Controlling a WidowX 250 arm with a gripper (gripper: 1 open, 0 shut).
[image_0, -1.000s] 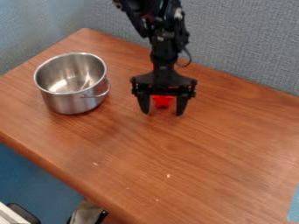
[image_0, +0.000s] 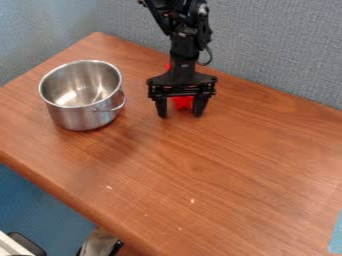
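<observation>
My black gripper (image_0: 181, 104) is low over the wooden table at the upper middle, fingers apart and pointing down. A red object (image_0: 183, 102) sits between and behind its fingers, partly hidden by the gripper; whether they touch it I cannot tell. A steel pot (image_0: 70, 90) with a wire handle stands to the left, apart from the gripper.
The wooden table (image_0: 214, 190) is clear at the front and right. A grey padded wall (image_0: 281, 50) rises behind it. A dark and metal fixture sits below the table's near left edge.
The arm and gripper have moved slightly back, away from the camera, over the red object. The pot stays in place.
</observation>
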